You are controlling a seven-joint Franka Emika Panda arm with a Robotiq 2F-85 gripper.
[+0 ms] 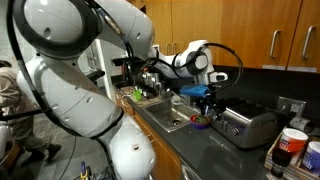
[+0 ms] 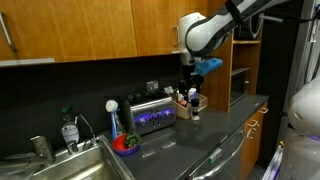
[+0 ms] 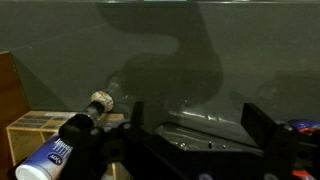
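My gripper is open above the dark countertop [image 3: 160, 50], and its two black fingers stand wide apart in the wrist view with counter and the toaster's edge between them. In exterior view 2 the gripper [image 2: 194, 108] hangs in front of the wooden box [image 2: 203, 102] at the right of the counter. The box [image 3: 38, 122] holds a white can with a blue label [image 3: 45, 160] and a dark, pale-topped item [image 3: 92, 109], seen at lower left in the wrist view.
A silver toaster [image 2: 152, 114] stands against the back wall. Beside it is a bowl with red and green items [image 2: 126, 142]. The sink [image 2: 92, 162] lies farther left. The counter's front middle [image 2: 180, 158] is clear.
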